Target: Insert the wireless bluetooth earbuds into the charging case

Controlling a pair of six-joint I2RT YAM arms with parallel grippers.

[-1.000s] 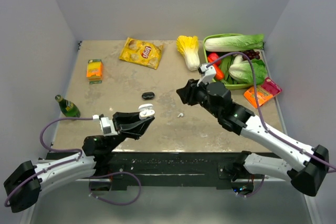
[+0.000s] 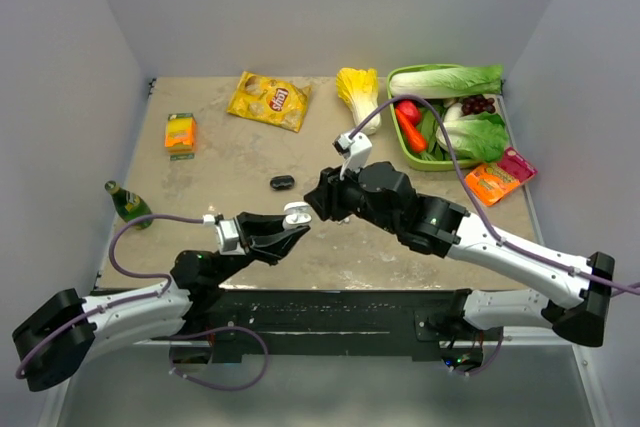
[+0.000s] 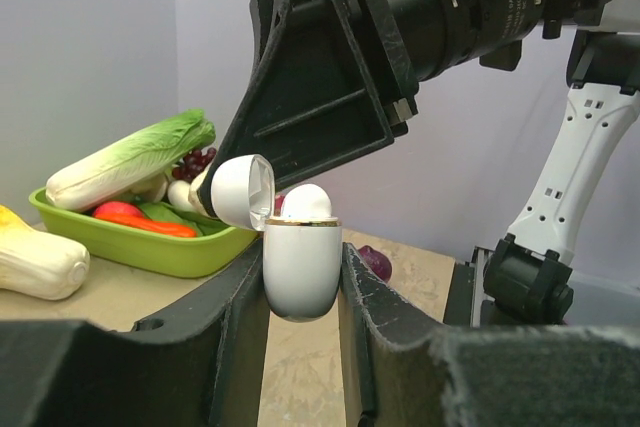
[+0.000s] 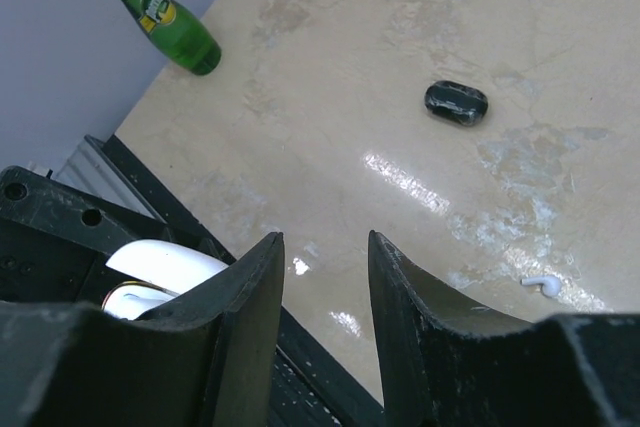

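Note:
My left gripper is shut on the white charging case [image 3: 301, 262], which is held upright with its lid [image 3: 238, 192] flipped open and a white rounded top showing inside. My right gripper is part open just beside and above the case, nothing seen between its fingers; in the right wrist view the case [image 4: 141, 297] sits at the lower left, outside the fingers. A white earbud [image 4: 542, 282] lies on the table.
A black oblong object [image 2: 282, 182] lies mid-table. A green bottle [image 2: 128, 205] stands at left. Chips [image 2: 268, 102], a yellow cabbage [image 2: 357, 97] and a green vegetable basket [image 2: 419, 161] are at the back.
The right gripper has moved left, toward the case. The left gripper, holding the case, has shifted slightly to the right.

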